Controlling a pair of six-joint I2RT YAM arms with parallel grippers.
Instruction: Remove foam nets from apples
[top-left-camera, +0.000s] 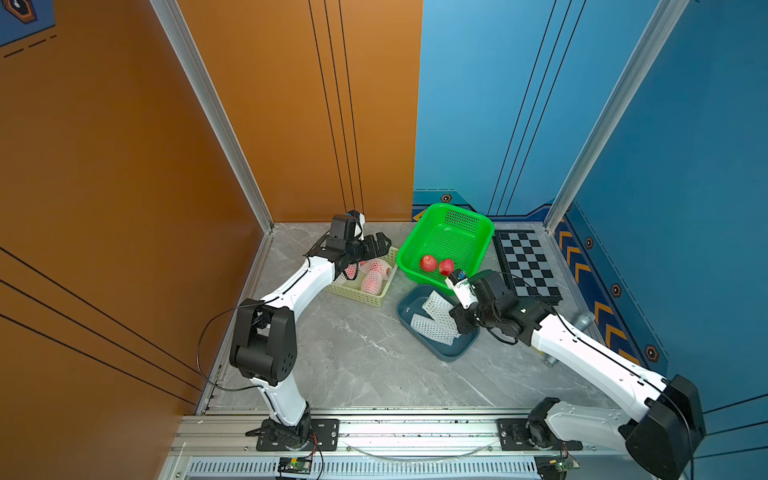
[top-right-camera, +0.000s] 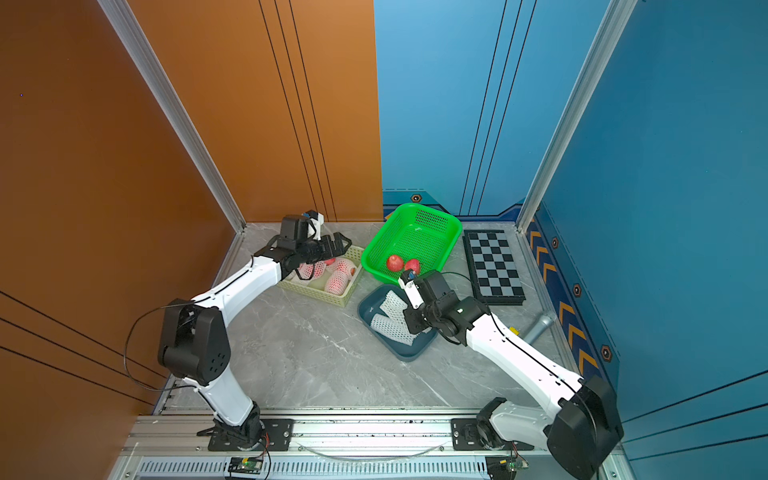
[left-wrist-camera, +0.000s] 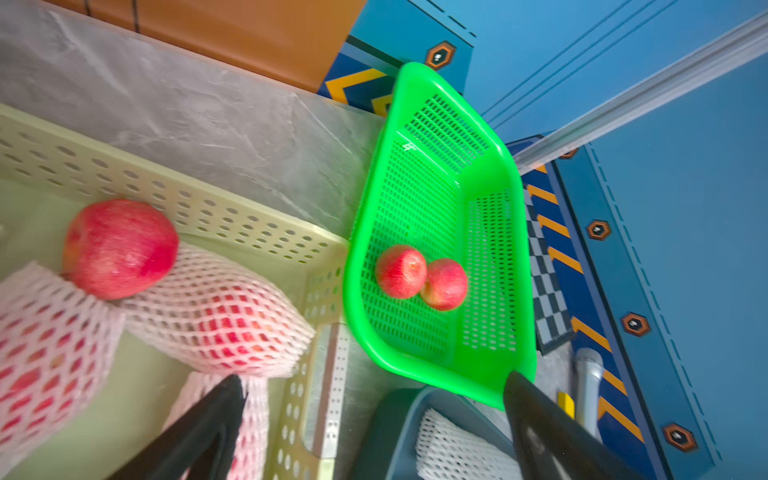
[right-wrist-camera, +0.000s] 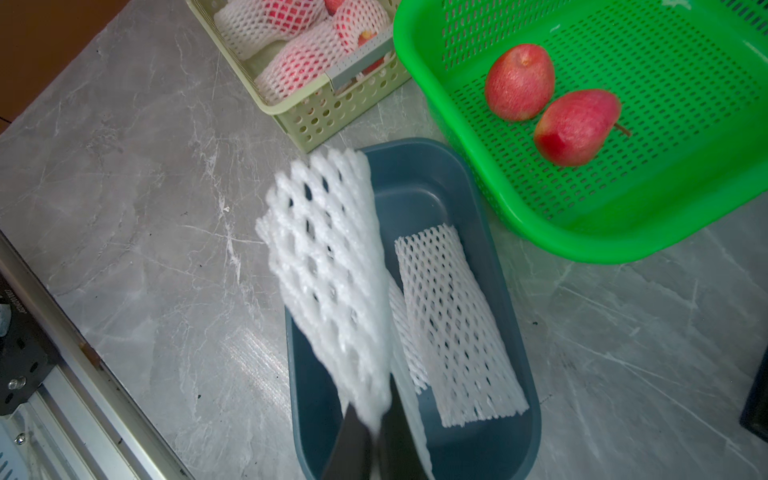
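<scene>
A white foam net (right-wrist-camera: 324, 256) is pinched at its lower end in my right gripper, which is shut on it above the dark blue tray (right-wrist-camera: 412, 200). More empty nets, one of them a flat white net (right-wrist-camera: 460, 328), lie inside that tray. Over the cream basket (right-wrist-camera: 352, 112), my left gripper stands open with nothing between its fingers. In the left wrist view this basket holds a bare red apple (left-wrist-camera: 120, 248) beside several netted apples. Two bare red apples (right-wrist-camera: 520, 82) rest in the green basket (right-wrist-camera: 680, 72).
A checkered board (top-left-camera: 529, 264) lies right of the green basket. Beyond my right arm is a grey cylinder (top-right-camera: 537, 326). The cream basket, green basket and blue tray stand close together. The grey table (top-left-camera: 360, 352) is clear at the front left.
</scene>
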